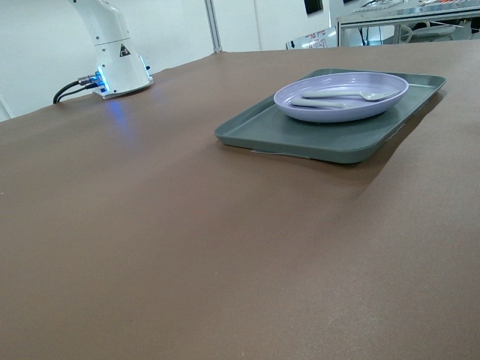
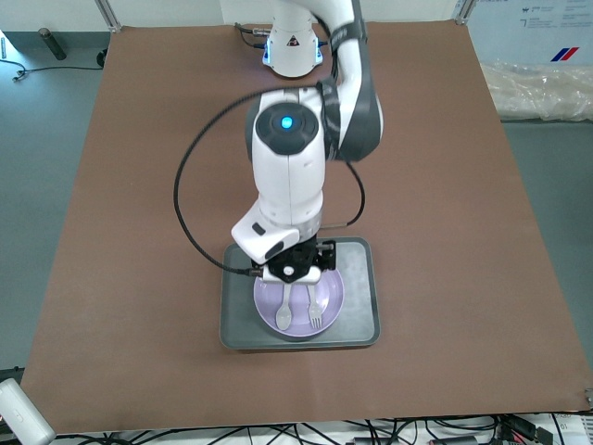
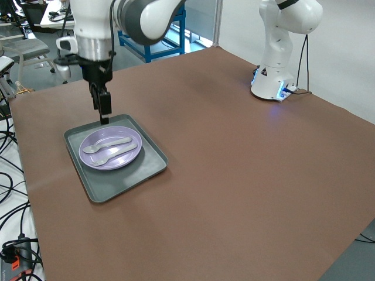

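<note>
A lilac plate (image 2: 269,313) holds a white spoon (image 2: 283,315) and a white fork (image 2: 315,313) on a grey-green tray (image 2: 357,324). In the right view the same plate (image 3: 126,157) sits in the tray (image 3: 111,188). My black gripper (image 3: 104,120) hangs well above the tray, high over the plate's back edge; in the left view it is partly hidden under the white arm. Whether its fingers are open or shut I cannot tell. The top view shows the plate (image 1: 341,112) without the gripper.
The brown table (image 2: 445,241) is clear around the tray. My white arm (image 3: 271,82) stands at the table's edge. Cables (image 3: 12,205) run along the floor or frame beside the table.
</note>
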